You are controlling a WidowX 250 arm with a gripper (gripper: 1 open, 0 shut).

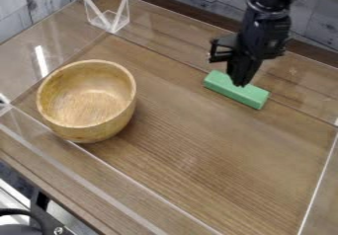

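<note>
A green rectangular block (pixel 238 91) lies flat on the wooden tabletop (pixel 199 160), right of centre. The dark robot gripper (pixel 238 71) hangs just above and behind the block, pointing down. It looks shut, with nothing visible between its fingers. A round tan wooden bowl (pixel 87 99) stands at the left.
A small clear plastic object (pixel 109 14) sits near the back left corner. The front and middle of the table are clear. Raised edges border the table at the left, back and right.
</note>
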